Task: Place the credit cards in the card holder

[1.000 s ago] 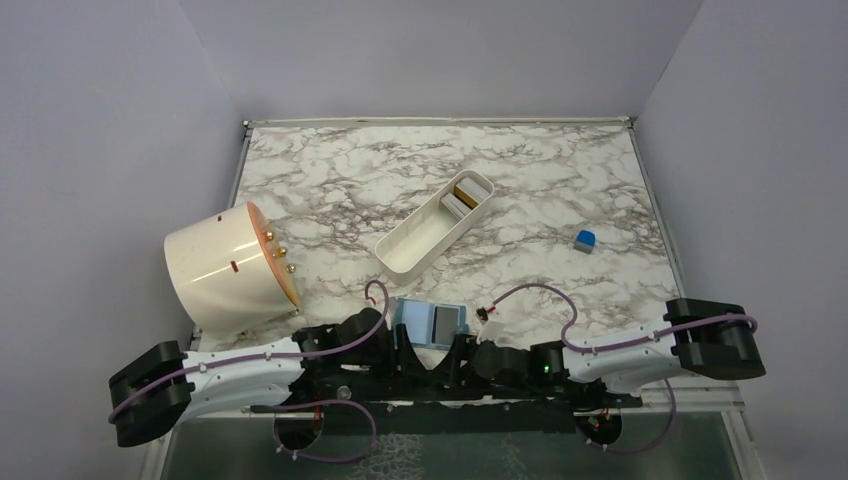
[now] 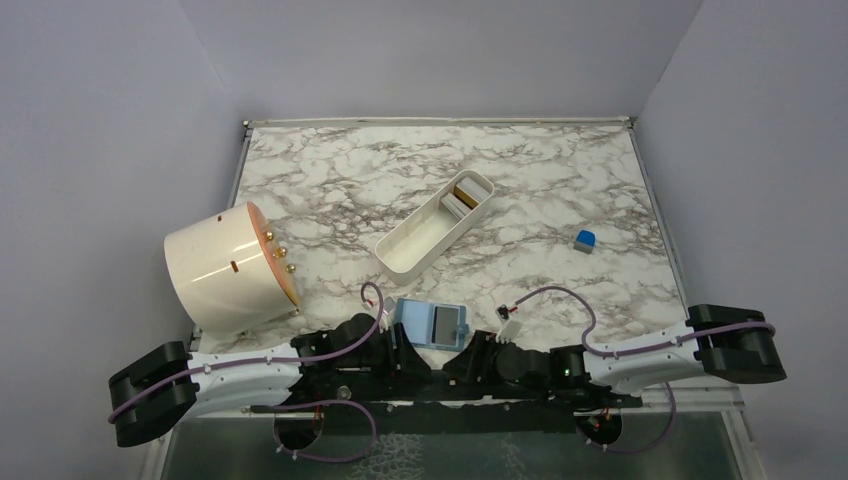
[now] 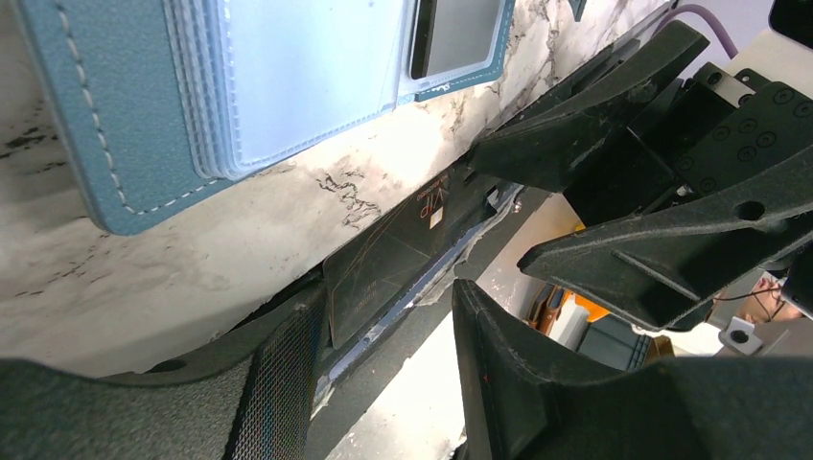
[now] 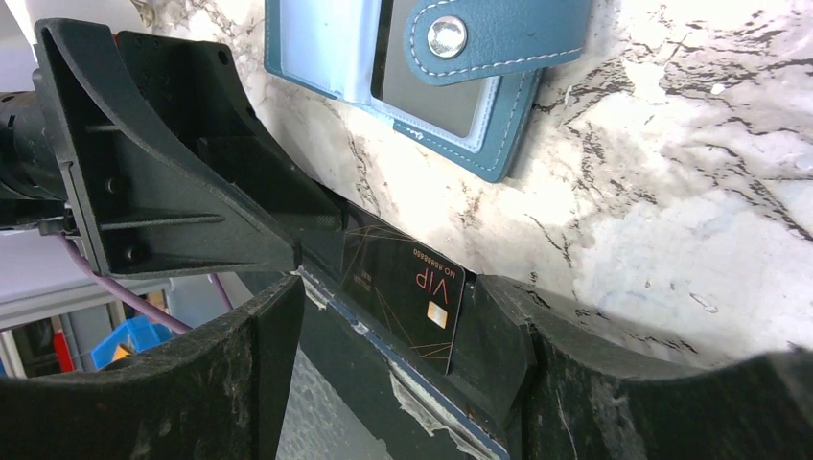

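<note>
The blue card holder (image 2: 415, 320) lies open on the marble near the front edge; its strap with a snap (image 4: 508, 34) is at one end. A black VIP card lies along the dark front edge below the holder, also seen as the card (image 4: 393, 297) in the right wrist view. My left gripper (image 2: 405, 360) and right gripper (image 2: 465, 360) stand either side of it at the front edge, both open. The left wrist view shows nothing gripped between the left fingers; the right fingers likewise hold nothing visible.
A white tray (image 2: 410, 250) with several cards at one end sits behind the holder. A cream cylinder with gold knobs (image 2: 220, 270) stands at left, a small blue block (image 2: 585, 240) at right. The back of the table is clear.
My right gripper and arm have shifted rightward, away from the left gripper. The left arm and the objects look nearly unchanged.
</note>
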